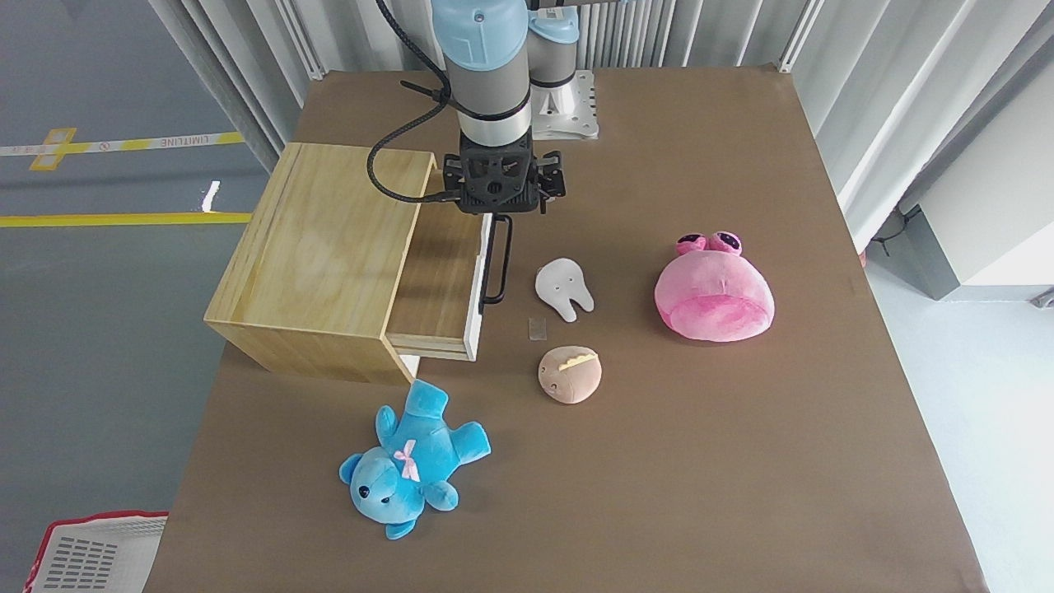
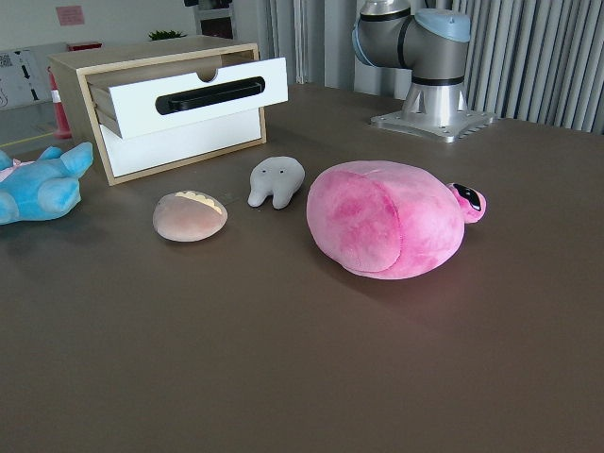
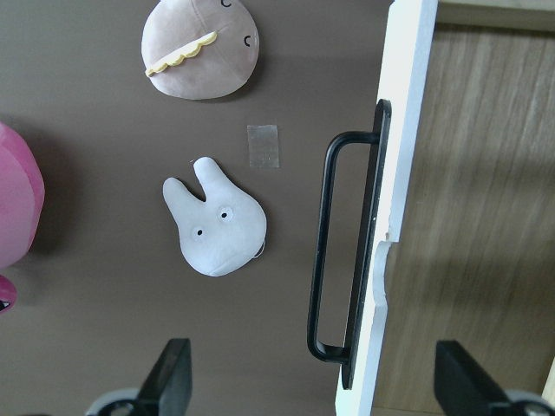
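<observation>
A wooden cabinet (image 1: 306, 247) has its top drawer (image 1: 435, 277) pulled out, with a black bar handle (image 3: 319, 251). My gripper is high above the drawer's far end, fingers spread open with nothing between them in the wrist view. On the table lie a white plush (image 1: 561, 287), a beige plush (image 1: 569, 375), a pink plush (image 1: 713, 296) and a blue bear (image 1: 410, 469). The drawer's visible floor is bare.
The brown table (image 1: 751, 455) is clear at the front right. A red-rimmed basket (image 1: 99, 548) stands off the table at the lower left. The robot's base is at the back edge.
</observation>
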